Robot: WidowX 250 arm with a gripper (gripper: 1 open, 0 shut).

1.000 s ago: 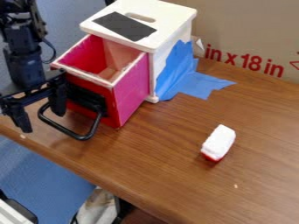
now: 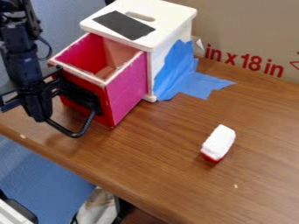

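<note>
A toy cabinet with a white top (image 2: 165, 17) and dark panel stands at the back left, its pink drawer (image 2: 125, 87) pulled out toward the left and open at the top. A black loop handle (image 2: 73, 131) sticks out from the drawer's front. My black gripper (image 2: 42, 100) is at that handle, low on the left; whether its fingers are closed on the handle cannot be made out.
Blue tape (image 2: 181, 74) runs from the cabinet onto the wooden table (image 2: 176, 175). A white block with a red base (image 2: 219, 142) lies on the right. A cardboard box (image 2: 251, 31) stands behind. The table's left edge is below the gripper.
Over the last second my gripper has shifted a little to the right onto the handle. The drawer has slid a little further out to the left; the block looks unmoved.
</note>
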